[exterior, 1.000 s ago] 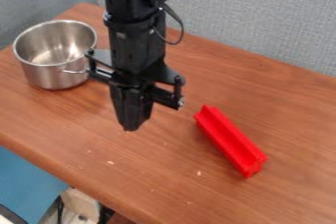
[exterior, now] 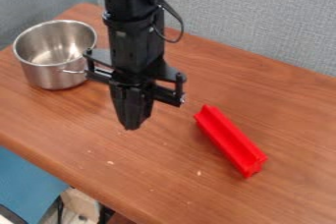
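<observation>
My black gripper [exterior: 132,110] hangs pointing down over the middle of the wooden table [exterior: 157,179]; its fingertips sit low, and whether they are open or shut is unclear from this angle. A long red block [exterior: 230,141] lies on the table to the right of the gripper, apart from it. A steel pot [exterior: 47,59] stands at the back left, partly behind the arm.
The table's left edge runs diagonally, with a blue surface [exterior: 29,184] and some cables below it. Grey walls stand behind. The right and front parts of the table are mostly clear.
</observation>
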